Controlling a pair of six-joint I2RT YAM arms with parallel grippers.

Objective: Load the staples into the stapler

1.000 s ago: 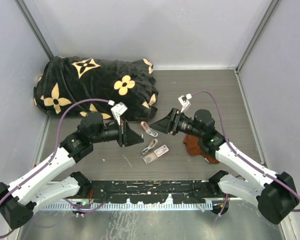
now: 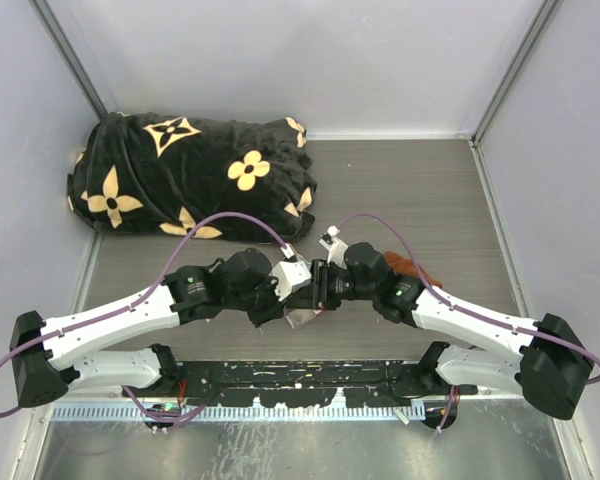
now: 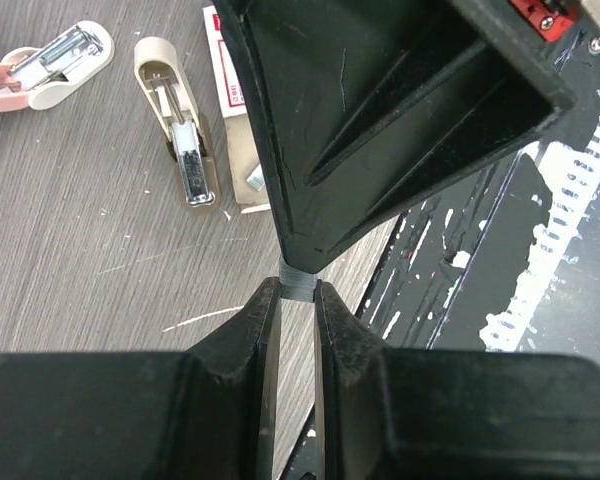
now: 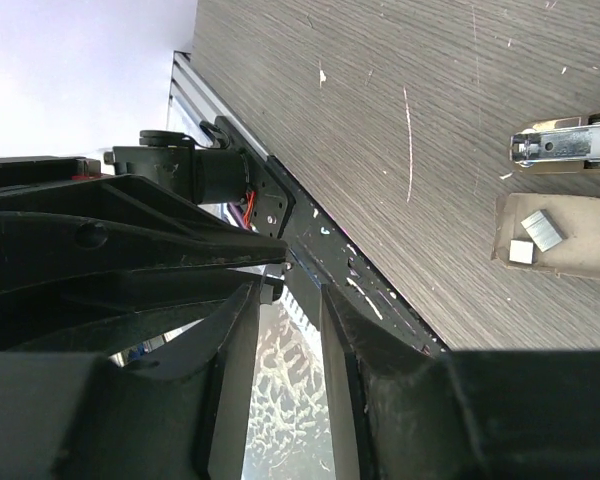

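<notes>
A small block of silver staples (image 3: pixel 298 287) is pinched between the tips of my left gripper (image 2: pixel 288 293), which is shut on it. Reaching in from above in the left wrist view, my right gripper has a fingertip against or right beside the block. In its own view the right fingers (image 4: pixel 242 320) stand apart, with the staples close to the left one; whether both sides touch cannot be made out. On the table lie an opened beige stapler (image 3: pixel 188 150) and an opened pink and white stapler (image 3: pixel 75 62).
Beside the beige stapler is a cardboard staple box (image 4: pixel 590 215) with a few staple blocks (image 4: pixel 542 230) in it. A dark patterned cushion (image 2: pixel 195 175) fills the back left. Behind the right arm lies a brown cloth (image 2: pixel 410 265). The left wrist view shows two staplers and a staple box on the table.
Both arms came together over the staplers and box. The left swung right and toward the front with the staples; the right moved left and forward until its fingers met the left gripper's tips.
</notes>
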